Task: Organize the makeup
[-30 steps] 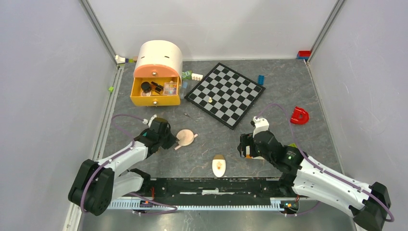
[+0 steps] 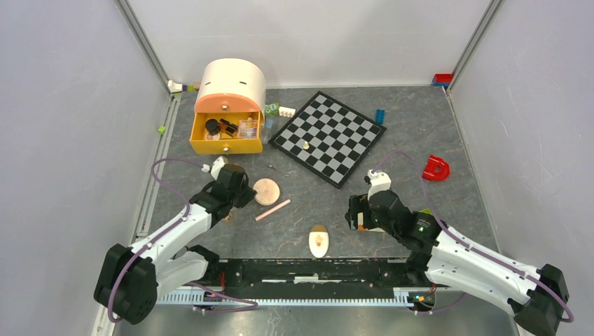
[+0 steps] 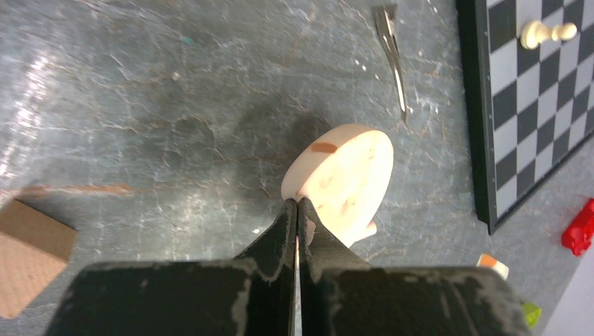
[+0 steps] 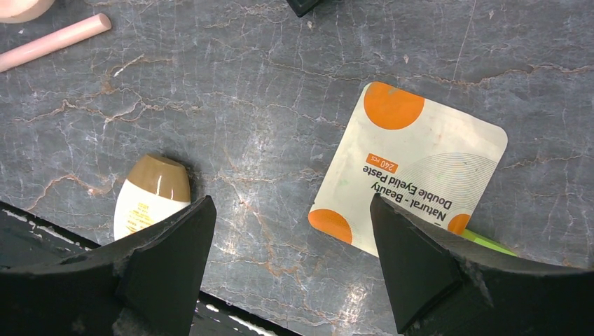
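Observation:
My left gripper is shut on the edge of a round, pale pink compact [image 3: 358, 176], which it holds tilted over the table. In the top view the same compact [image 2: 266, 192] shows just right of the left gripper's fingers. A pink stick [image 2: 273, 211] lies on the table below it. The makeup box [image 2: 229, 79] stands at the back left, its orange drawer [image 2: 245, 146] pulled out with a black round item, dark pieces and a small palette inside. My right gripper stands part open above the table, empty between its fingers.
A brown-capped white bottle [image 4: 143, 196] and a white-orange card [image 4: 427, 157] lie near the front. The chessboard [image 2: 328, 137] fills the back middle, with a tweezer-like metal piece [image 3: 391, 52] to its left. A brown block [image 3: 31, 255] sits left of the left gripper.
The compact, in my left gripper, went slightly up and left, off the pink stick, which now lies uncovered. The right arm looks still.

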